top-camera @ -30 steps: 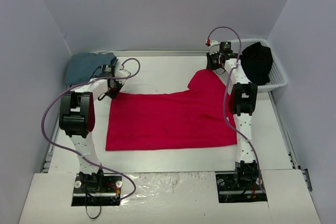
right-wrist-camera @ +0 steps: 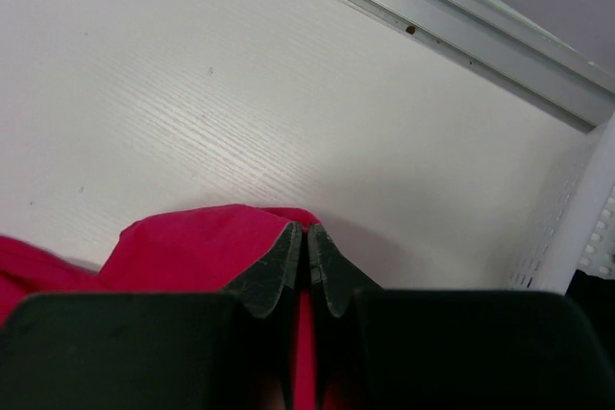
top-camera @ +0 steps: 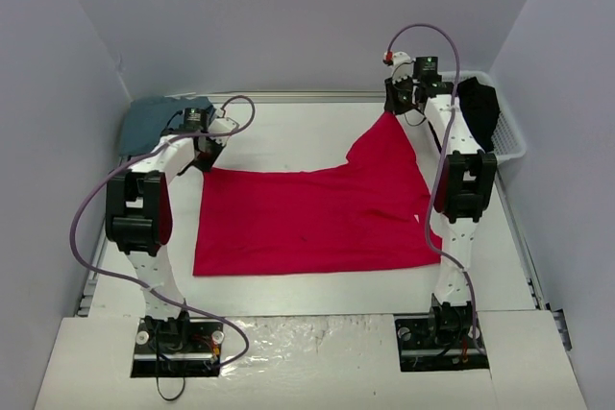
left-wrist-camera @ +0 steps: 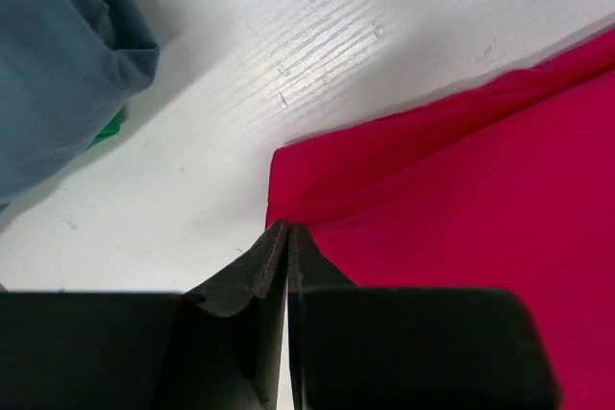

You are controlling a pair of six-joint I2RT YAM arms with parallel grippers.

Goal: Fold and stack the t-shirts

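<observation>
A red t shirt (top-camera: 303, 223) lies spread across the middle of the table. My left gripper (top-camera: 207, 166) is shut at its upper-left corner; whether cloth is between the fingertips is hard to see. My right gripper (top-camera: 390, 108) is shut on the upper-right end of the shirt, which stretches toward the back, with a fold of red cloth at its fingertips.
A folded blue-grey pile (top-camera: 159, 117) (left-wrist-camera: 53, 84) sits at the back left. A white basket (top-camera: 509, 141) (right-wrist-camera: 581, 208) holding black cloth stands at the back right. Bare white table (top-camera: 293, 132) shows behind the shirt.
My right gripper has moved toward the back and slightly right, and the red shirt's upper-right end has shifted with it. The left arm is nearly still.
</observation>
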